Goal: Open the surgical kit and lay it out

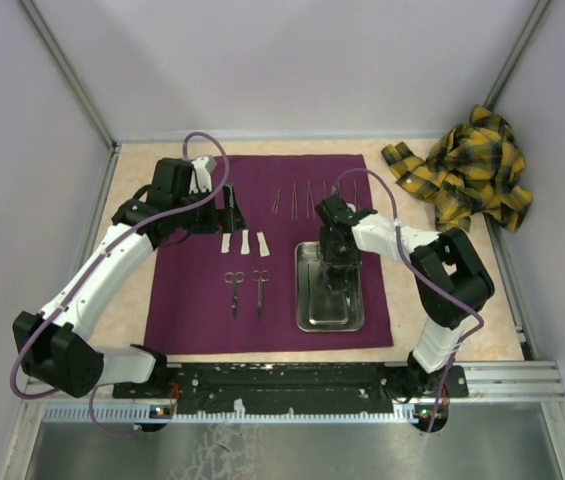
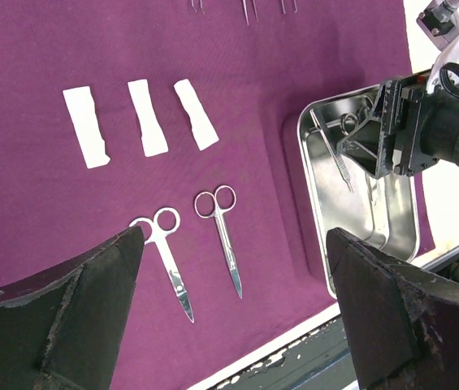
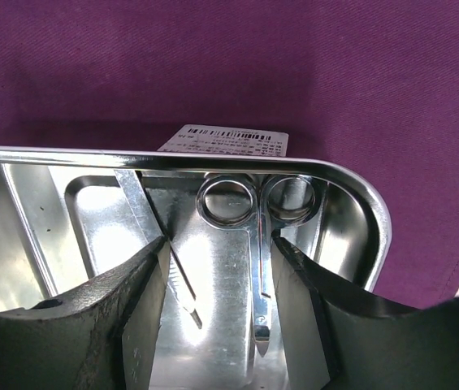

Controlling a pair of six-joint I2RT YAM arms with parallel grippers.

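Observation:
The steel tray [image 1: 302, 310] lies on the purple cloth [image 1: 192, 310]. In the right wrist view it holds a scalpel-like handle [image 3: 136, 203] and a ringed instrument [image 3: 258, 301], perhaps scissors. My right gripper hangs open over them. My left gripper is open above the cloth's left half, nothing between its fingers. Two scissors [image 2: 172, 268] [image 2: 227, 252] lie left of the tray. Three white packets [image 2: 149, 130] lie above them, and several thin tweezers-like tools [image 1: 294, 200] form a row at the back.
A yellow-and-black plaid cloth [image 1: 472, 170] is heaped at the back right. Pale table shows around the purple cloth, and walls border the sides and back.

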